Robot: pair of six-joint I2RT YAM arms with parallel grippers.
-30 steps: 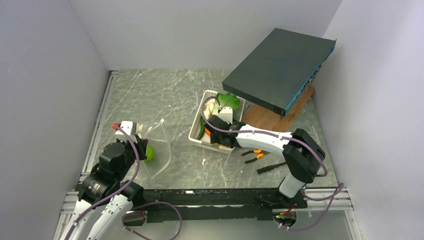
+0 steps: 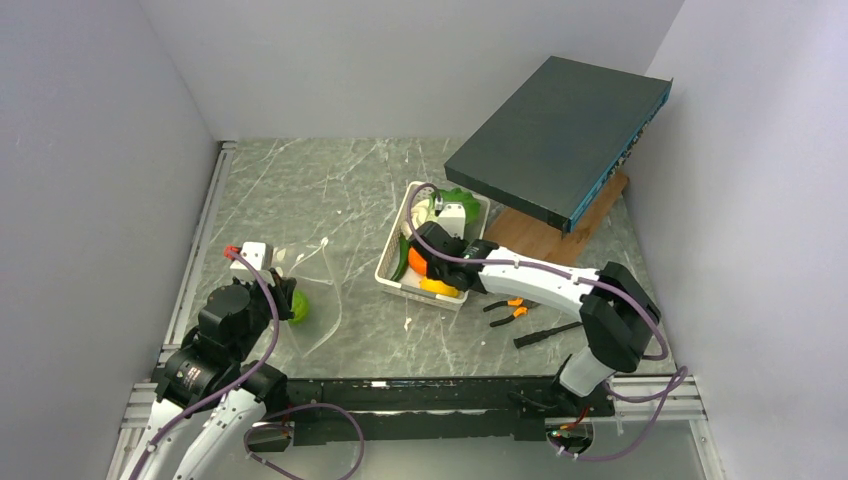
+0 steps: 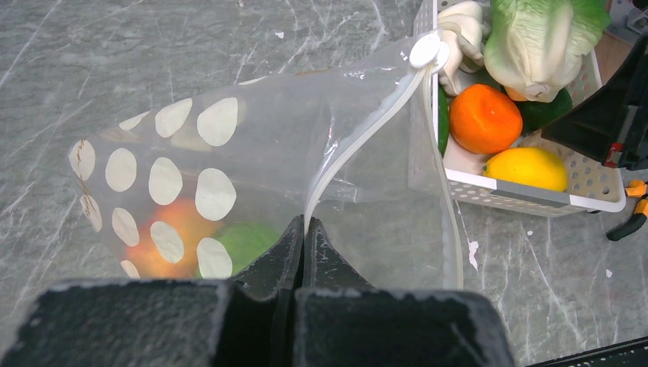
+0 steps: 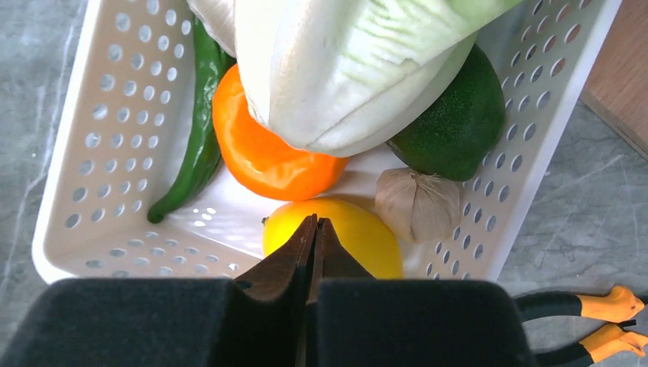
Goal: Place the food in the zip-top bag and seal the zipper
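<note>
In the left wrist view a clear zip top bag (image 3: 283, 145) with pale dots lies mouth toward the basket. My left gripper is shut on its edge by the white zipper track. Through the plastic show an orange-red item (image 3: 179, 225) and a green one (image 3: 248, 238). A yellow lemon (image 4: 355, 229) rests in the basket's near end. Over it my right gripper is shut, its fingertips together and nothing between them; the lemon lies outside, partly hidden behind the fingers. The white slider (image 3: 428, 50) sits at the far end of the track.
The white basket (image 4: 65, 172) also holds an orange vegetable (image 4: 271, 157), a green chili (image 4: 191, 145), garlic (image 4: 416, 202), cabbage (image 4: 321, 76) and a dark green item (image 4: 458, 115). Pliers (image 2: 512, 311) lie right of it. A dark box (image 2: 560, 130) overhangs the back right.
My right gripper closed at the yellow lemon in the basket but did not catch it. The left gripper and bag have not moved.
</note>
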